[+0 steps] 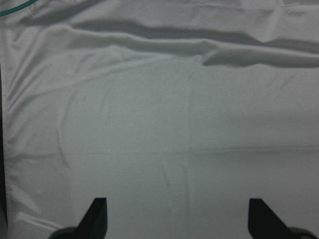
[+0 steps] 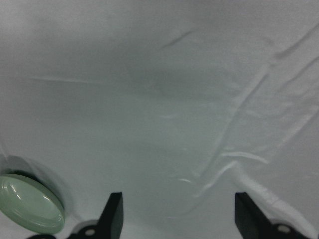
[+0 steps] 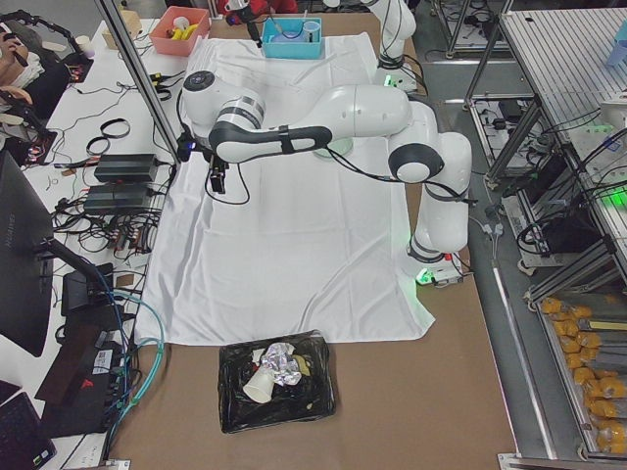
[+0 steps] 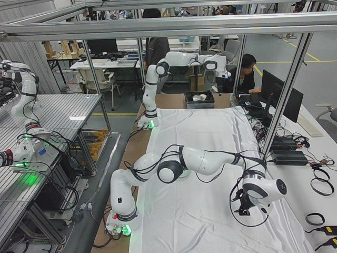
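My left gripper (image 3: 216, 176) hangs high over the white cloth (image 3: 284, 274) at its left side in the camera left view; its fingers stand apart at the bottom of the left wrist view, bare cloth between them. My right gripper (image 4: 245, 205) is over the other end of the cloth in the camera right view, open and empty in the right wrist view. A pale green dish (image 2: 32, 209) lies on the cloth at the lower left of that view.
A black-lined bin (image 3: 235, 392) holding a cup and foil stands beyond one cloth edge. A blue container (image 3: 279, 47) is at the far end. Monitors, cables and a frame post border the long side. The middle of the cloth is largely clear.
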